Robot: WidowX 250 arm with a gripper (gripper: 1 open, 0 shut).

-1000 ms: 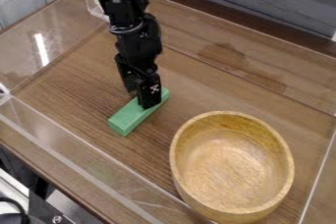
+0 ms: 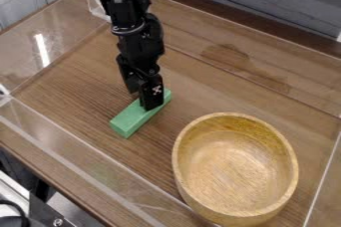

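My black gripper (image 2: 142, 96) reaches down from the top of the camera view onto a wooden table, open, right at the upper end of a green block (image 2: 131, 119). The block lies diagonally on the table, its upper end partly hidden by the gripper. Whether the fingers touch it I cannot tell.
A large yellow bowl (image 2: 234, 163) stands at the lower right, near the block. The table (image 2: 240, 62) is clear above the bowl and to the left of the block. Dark cables lie at the lower left, off the table's edge.
The gripper and arm have shifted very slightly; the green block and bowl look unchanged.
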